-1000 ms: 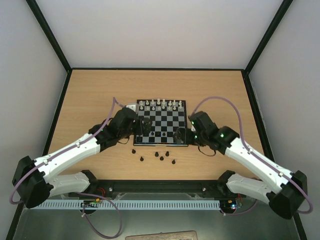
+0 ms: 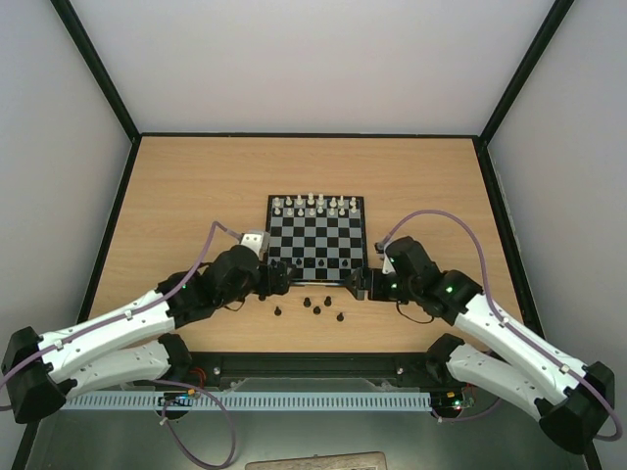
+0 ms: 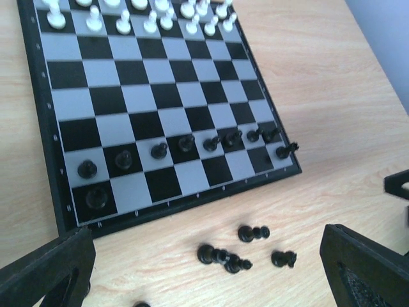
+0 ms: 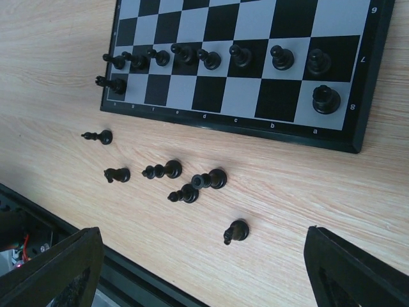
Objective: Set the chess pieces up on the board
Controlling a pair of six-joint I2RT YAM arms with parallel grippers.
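The chessboard (image 2: 315, 236) has white pieces (image 3: 123, 24) along its far side. A row of black pawns (image 4: 209, 59) stands near its front edge, with a black corner piece (image 4: 326, 99) in front of the row at one end and another black piece (image 4: 112, 83) at the other. Several loose black pieces (image 4: 163, 169) are on the wood in front of the board. Over the board's front left corner, my left gripper (image 2: 279, 278) is open and empty. My right gripper (image 2: 358, 284) hovers at the front right corner, its fingers (image 4: 354, 272) spread and nothing between them.
The wooden table (image 2: 176, 196) is clear to the left, right and behind the board. A dark frame rail (image 2: 304, 364) runs along the table's front edge. The two grippers face each other with a modest gap between.
Both arms have drawn back from over the board toward its front edge. Over the last second they have both shifted toward the table's front edge. The loose pieces stay where they were.
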